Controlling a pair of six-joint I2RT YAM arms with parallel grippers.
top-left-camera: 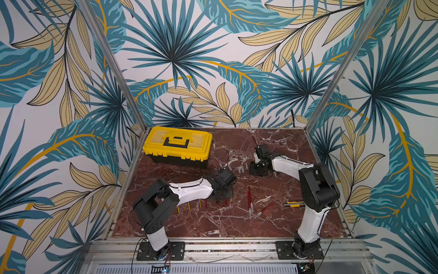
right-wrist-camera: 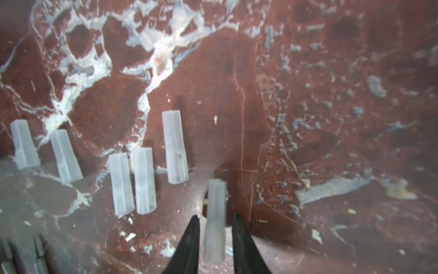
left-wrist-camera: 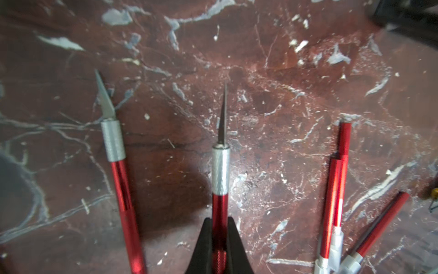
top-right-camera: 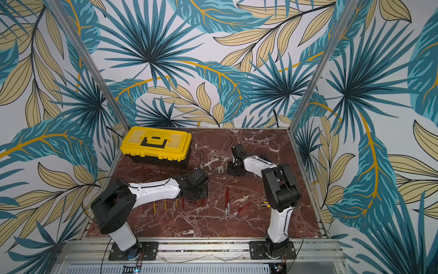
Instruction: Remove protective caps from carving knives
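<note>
A red craft knife [left-wrist-camera: 220, 203] with a silver collar and bare blade points away between the fingers of my left gripper, which is shut on its handle. To its left lies another red knife [left-wrist-camera: 122, 182], blade bare. Three red knives, the middle one [left-wrist-camera: 331, 201] among them, lie at lower right with clear caps toward the bottom edge. In the right wrist view, a translucent cap [right-wrist-camera: 216, 219], blurred, sits between the fingers of my right gripper; gaps show on both sides, so it is open. Several loose caps [right-wrist-camera: 174, 146] lie to its left.
The yellow toolbox [top-left-camera: 178, 143] stands at the back left. Yellow knives [top-left-camera: 199, 204] lie in front of the left arm, and yellow-black cutters [top-left-camera: 294, 204] at the right. Open table spreads behind and right of the right gripper.
</note>
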